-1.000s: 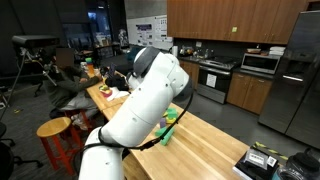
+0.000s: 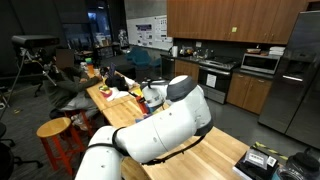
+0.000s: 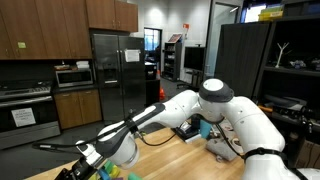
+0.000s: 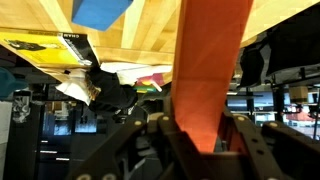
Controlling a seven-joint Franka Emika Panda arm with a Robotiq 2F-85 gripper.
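An orange-red object (image 4: 205,60) fills the middle of the wrist view, very close to the camera. My gripper is shut on it, with the dark fingers at the lower edge of the picture. Beneath it, a blue block (image 4: 100,12) and a yellow and black item (image 4: 40,45) lie on the wooden table. In exterior view 2 the gripper (image 3: 70,172) is a dark shape at the lower left, beside green and yellow things. The held object cannot be made out clearly in either exterior view.
Black-and-white boxed items (image 2: 258,160) sit at the near right of the table (image 2: 215,155); the wood between them and the arm is bare. Red stools (image 2: 58,138) stand along the left side. Small colourful things (image 2: 108,92) crowd the far left end.
The arm has come down and stretched lower across the table, its elbow moving right. Green things seen on the table earlier in exterior view 1 are now behind the arm.
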